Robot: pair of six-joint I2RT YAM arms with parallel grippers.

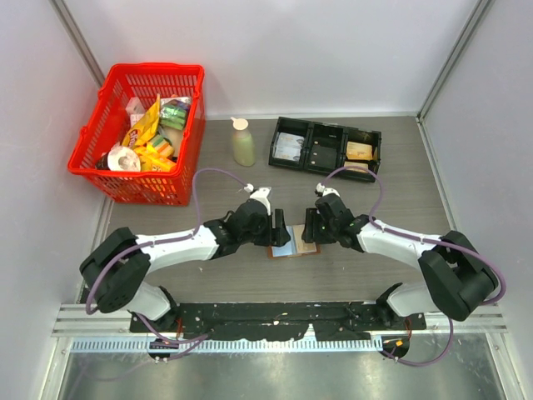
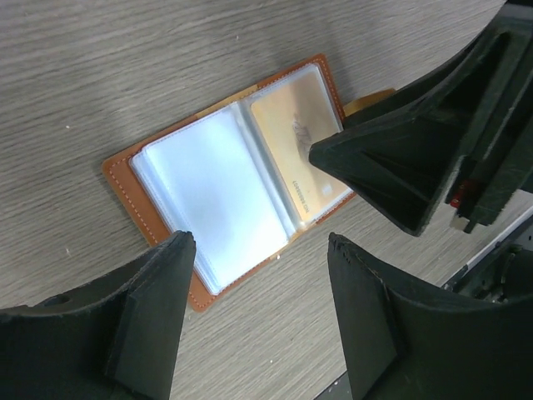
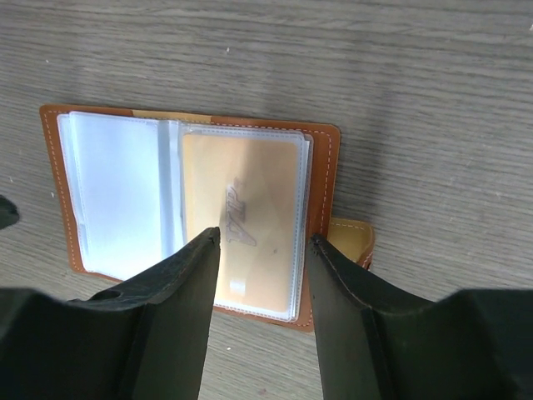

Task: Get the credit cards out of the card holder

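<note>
The brown card holder lies open on the table, with white cards in its left half and a beige card in clear plastic in the right. My left gripper hovers over the left half, fingers apart with nothing between them. My right gripper is low at the right half's outer edge, open, its fingertips over the beige card and beside the brown edge.
A red basket of snacks stands at back left, a bottle at the back, a black compartment box at back right. The table around the holder is clear.
</note>
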